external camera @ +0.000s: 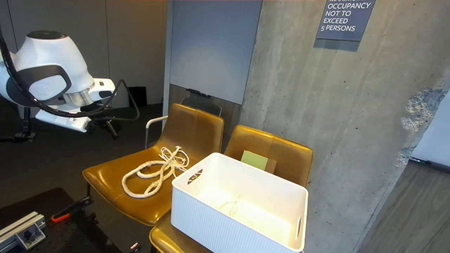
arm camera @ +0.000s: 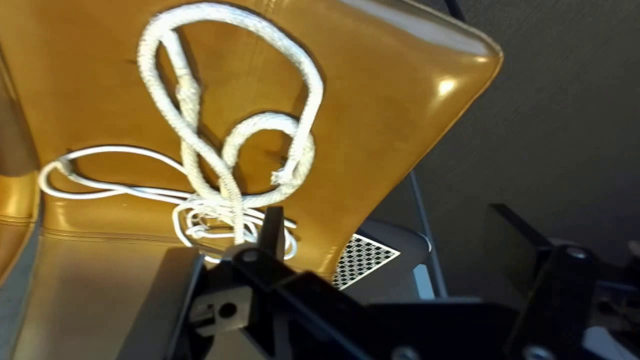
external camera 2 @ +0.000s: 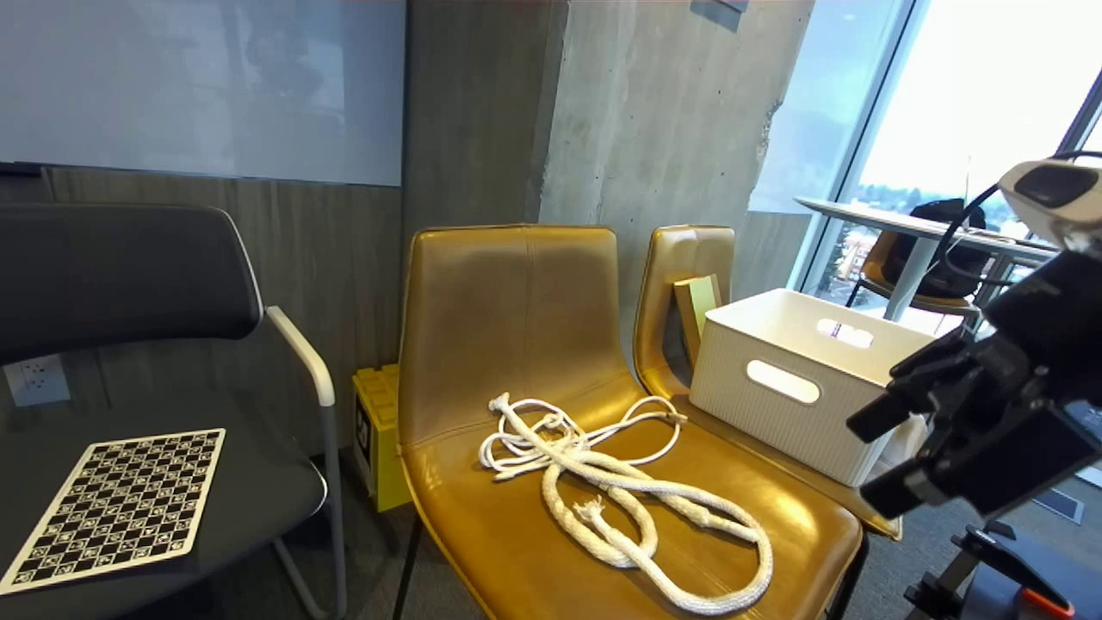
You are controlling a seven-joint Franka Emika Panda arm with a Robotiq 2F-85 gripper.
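A white rope (external camera 2: 661, 486), part thick and part thin cord, lies in loose loops on the seat of a tan chair (external camera 2: 516, 310). From above, the wrist view shows the thick loops of the rope (arm camera: 288, 48) and a thinner tangle below them. My gripper (external camera 2: 880, 456) is open and empty, with its fingers spread well apart. It hangs clear of the seat, in front of the white bin (external camera 2: 739, 413) in exterior view 2. In exterior view 1 the arm stands at the far left, with the fingers not clearly visible there.
The open white bin (external camera: 194, 211) sits on the second tan chair, with some pale strands (external camera: 231, 206) on its floor. Behind it leans a green block (external camera: 254, 160). A dark chair (external camera 2: 114, 279) holds a checkered board (external camera 2: 124, 501).
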